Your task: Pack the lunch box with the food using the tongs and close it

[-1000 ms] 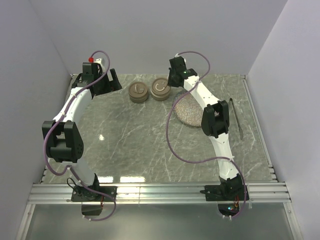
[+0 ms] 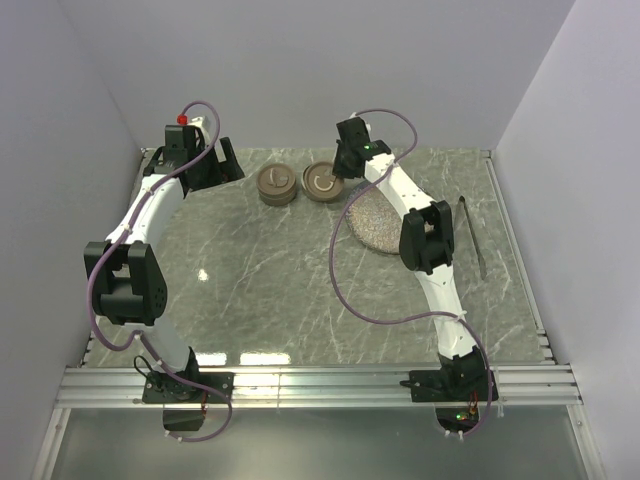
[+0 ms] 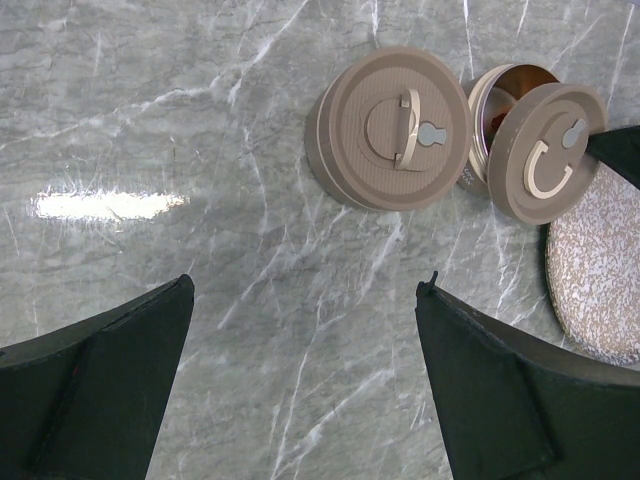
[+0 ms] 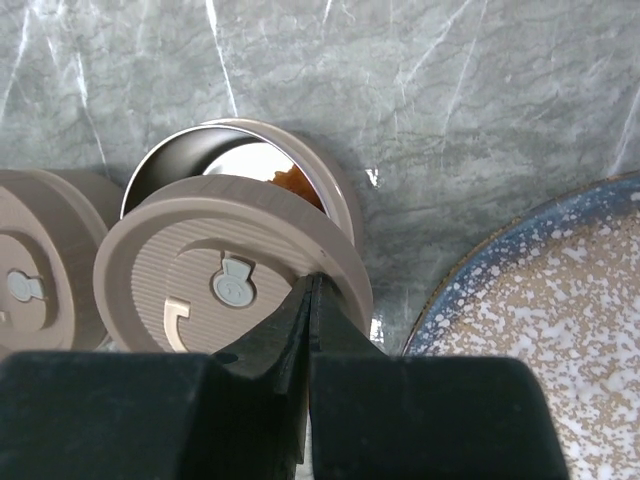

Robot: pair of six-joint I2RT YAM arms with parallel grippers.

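Two round taupe lunch containers stand at the back. The left one (image 3: 385,130) is closed. The right one (image 4: 150,165) is partly uncovered, its lid (image 4: 180,250) slid toward the front, showing a steel interior with food (image 4: 292,180). My right gripper is shut, its tips against the lid's right rim; whether any rim is between them is hidden. My left gripper stands open above bare table at the back left, holding nothing.
A speckled plate (image 4: 540,310) lies to the right of the containers, under the right arm. A long thin utensil (image 2: 473,236) lies at the far right. The middle and front of the table are clear.
The right container's lid has moved toward the front, off the opening, with my right gripper moving slightly the same way. The left arm has not moved.
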